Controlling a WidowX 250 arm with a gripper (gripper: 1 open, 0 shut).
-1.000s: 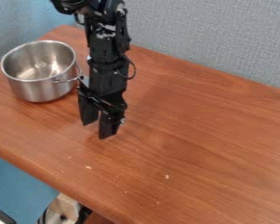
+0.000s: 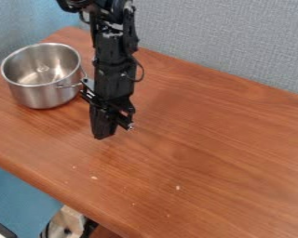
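Observation:
My black gripper (image 2: 104, 128) hangs low over the wooden table (image 2: 208, 163), just to the right of and in front of a steel pot (image 2: 37, 74) at the back left. Its fingertips point down near the table surface and look shut, with nothing visible between them; whether they touch the wood I cannot tell. The pot stands upright, its inside looking empty, and the arm runs up out of the top of the view.
The table is bare to the right and in front of the gripper. A grey wall (image 2: 226, 37) rises behind it. The table's left edge drops to a blue surface, with some small objects at the bottom left.
Since a second ago the gripper has risen slightly and shifted a little left, and its fingers have drawn together. The pot has not moved.

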